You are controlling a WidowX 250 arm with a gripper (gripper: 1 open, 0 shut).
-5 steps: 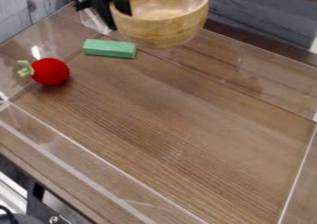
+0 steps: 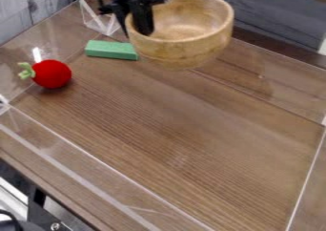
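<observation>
My gripper [image 2: 135, 15] is at the top of the view, dark and partly blurred, shut on the rim of a light wooden bowl [image 2: 185, 34], which is held up in the upper middle. A red tomato-like object [image 2: 52, 74] with a green stem lies at the left. A green block [image 2: 111, 50] lies on the wooden surface [image 2: 178, 149], left of the bowl.
A pale, clear object [image 2: 99, 15] stands at the top left, behind the gripper. The middle and right of the wooden surface are clear. Raised edges run along the back and sides.
The bowl and gripper have shifted slightly and the bowl's tilt differs a little. The red object and green block stay where they were.
</observation>
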